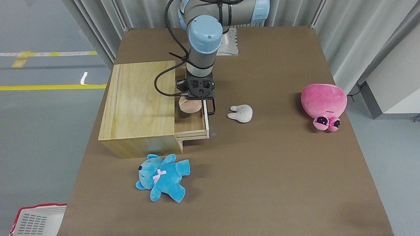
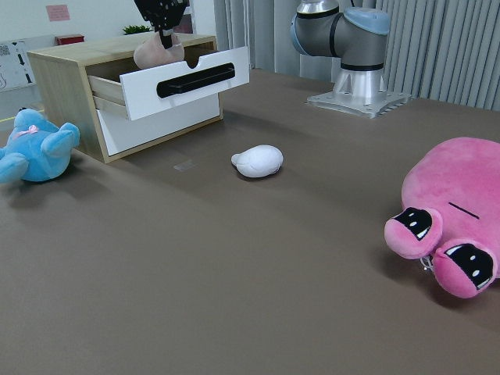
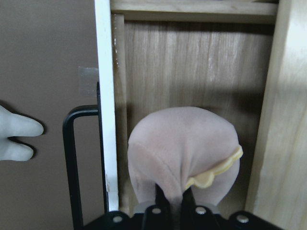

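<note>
My gripper is shut on a pale pink plush toy [image 3: 187,143] with a yellow frill, holding it over the open drawer of a wooden cabinet [image 1: 137,100]. In the left view the plush [image 2: 158,53] hangs just above the white drawer front [image 2: 187,86] with its black handle. From above, the wrist view shows it within the drawer's outline, over the bare wooden bottom [image 3: 192,62]. How deep it sits is unclear.
A white bunny toy [image 1: 241,113] lies right of the drawer. A pink plush [image 1: 323,102] is at the right, a blue teddy bear [image 1: 165,177] below the cabinet. The front-right table [image 1: 283,188] is clear.
</note>
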